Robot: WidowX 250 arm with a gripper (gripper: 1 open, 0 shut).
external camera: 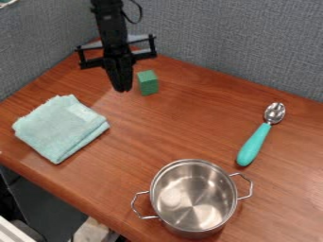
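My black gripper (pixel 119 74) hangs at the upper left over the wooden table, with its fingers pointing down; whether they are open or shut is hard to tell. A small green block (pixel 147 82) stands just right of it. A folded pale blue cloth (pixel 59 128) lies at the left. A steel pot (pixel 194 196) with two handles sits at the front right. A spoon with a turquoise handle (pixel 255 144) lies on the right side.
The middle of the wooden table (pixel 164 132) is clear. Grey walls (pixel 240 43) border the back.
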